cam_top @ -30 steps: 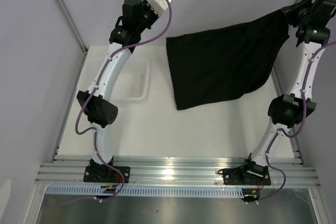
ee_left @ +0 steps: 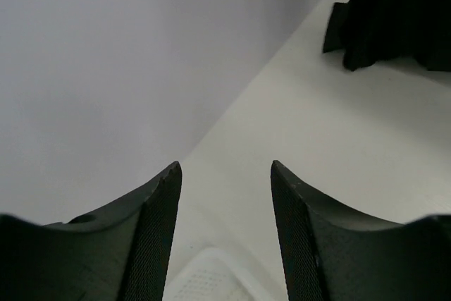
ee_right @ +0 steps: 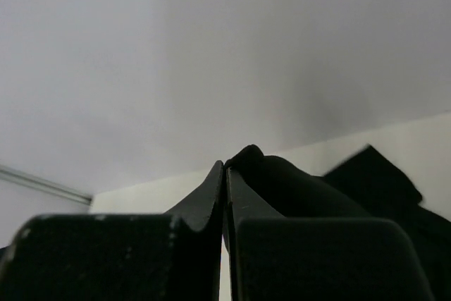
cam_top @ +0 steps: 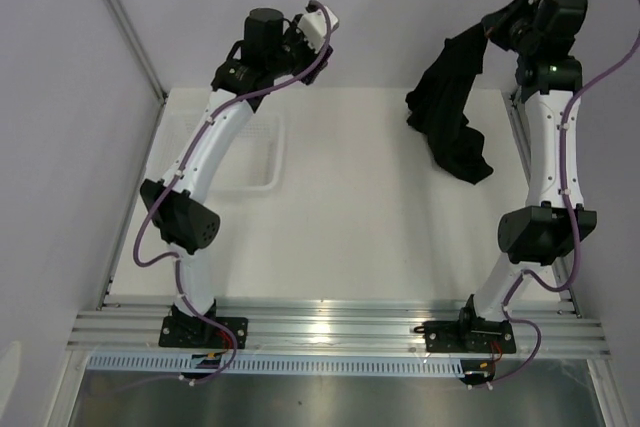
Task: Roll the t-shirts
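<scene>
A black t-shirt [cam_top: 445, 107] hangs bunched and narrow from my right gripper [cam_top: 489, 29], its lower end at the far right of the table. In the right wrist view, the fingers [ee_right: 204, 199] are shut on a pinch of the black cloth [ee_right: 296, 192], which trails off to the lower right. My left gripper stands open with nothing between its fingers, raised over the back left. Part of the shirt [ee_left: 402, 19] shows at the upper right of the left wrist view. The shirt's full outline is hidden in its folds.
A white basket [cam_top: 265, 182] sits on the left side of the table, partly under the left arm. The middle and front of the white table [cam_top: 350, 207] are bare. A pale wall [cam_top: 400, 7] rises behind the back edge.
The shirt was spread wide across the table a second ago, and now it hangs narrow on the right. Now my right gripper has come back leftward with it. The left arm has shifted only slightly.
</scene>
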